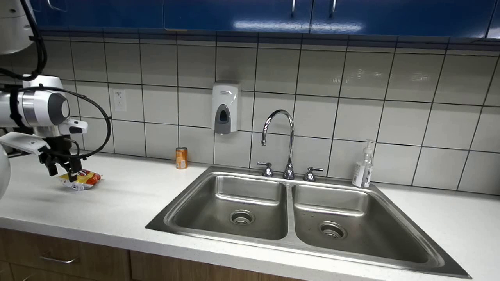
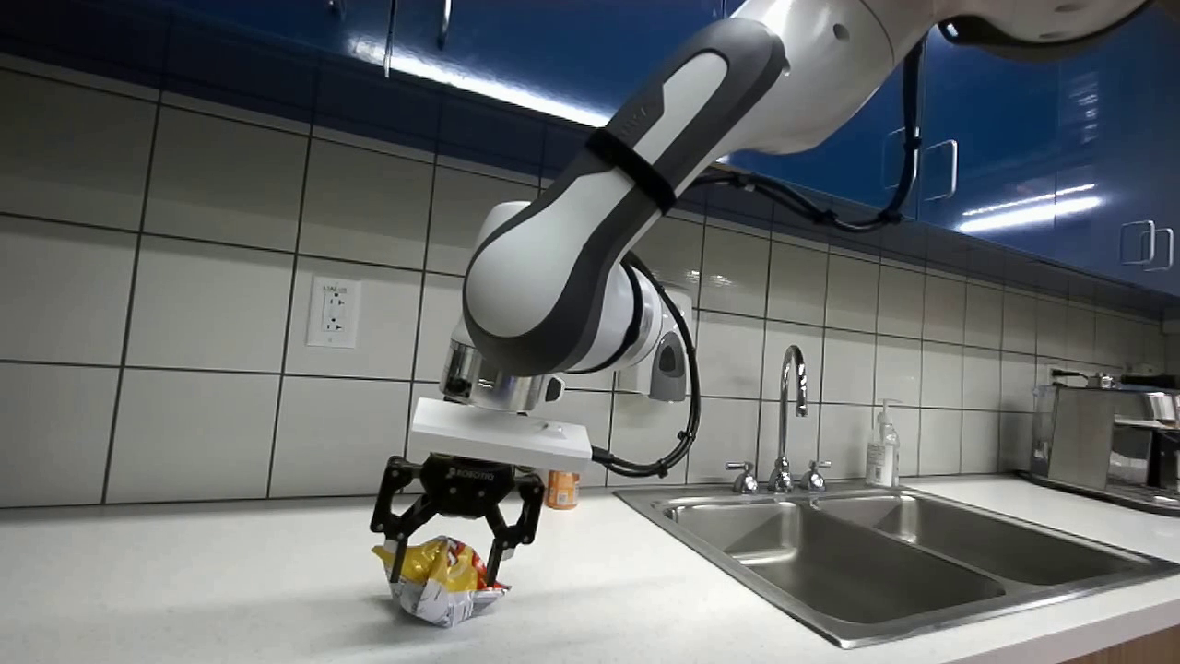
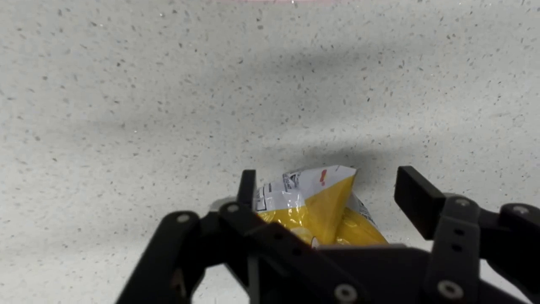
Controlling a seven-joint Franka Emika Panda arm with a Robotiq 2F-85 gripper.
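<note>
A crumpled yellow, red and silver snack bag (image 2: 440,594) lies on the white countertop, left of the sink. My gripper (image 2: 447,566) is low over it, pointing down and open, with one finger at either side of the bag. In the wrist view the bag (image 3: 324,207) shows between the spread fingertips, nearer the left one, with a clear gap on the right. Its lower part is hidden behind the gripper body. From exterior view 1, the same bag (image 1: 89,178) is partly covered by the fingers.
An orange can (image 1: 181,158) stands by the tiled wall, between the bag and the double sink (image 1: 289,239). A soap bottle (image 1: 363,168) stands behind the sink's right corner. The counter in front of the can is clear.
</note>
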